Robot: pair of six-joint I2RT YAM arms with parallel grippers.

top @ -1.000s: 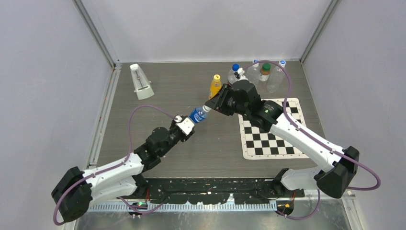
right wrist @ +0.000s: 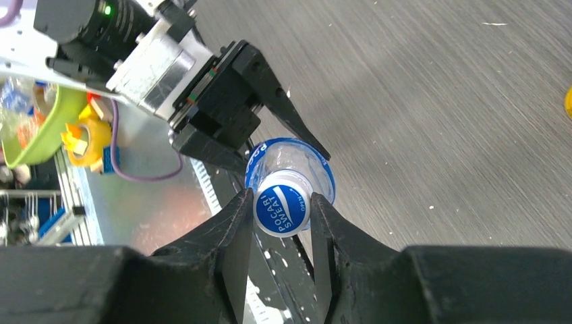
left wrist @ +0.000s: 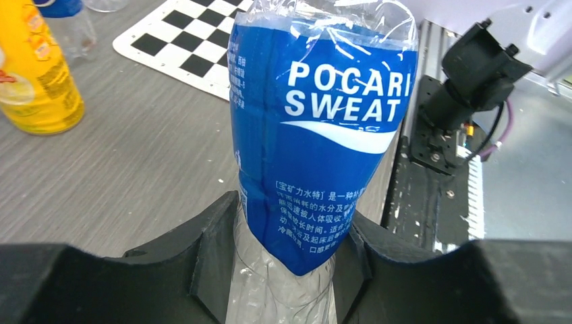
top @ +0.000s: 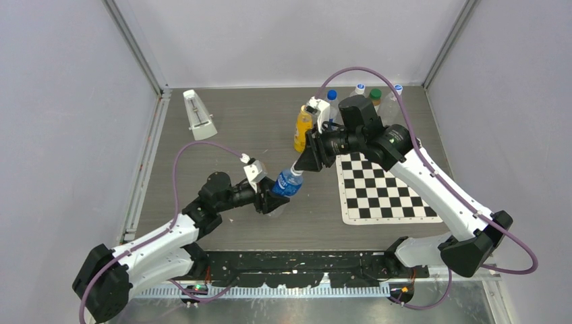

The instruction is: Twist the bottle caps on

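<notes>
Between my two arms a Pocari Sweat bottle (top: 287, 184) (left wrist: 321, 115) is held up, tilted, above the table. My left gripper (top: 270, 198) is shut on the bottle's lower body, its blue label filling the left wrist view. My right gripper (top: 305, 162) is shut on the white cap (right wrist: 282, 209) at the bottle's top; its fingertips sit on either side of the cap. Whether the cap is seated on the thread cannot be told.
An orange bottle (top: 300, 131) and several other capped bottles (top: 374, 96) stand at the back right. A chessboard (top: 384, 212) lies at the right, a white device (top: 199, 115) at the back left. The table's middle left is clear.
Both arms have shifted and turned: my left gripper's wrist has rotated and moved right, and the bottle now stands steeper, with my right gripper raised in orientation over its cap.
</notes>
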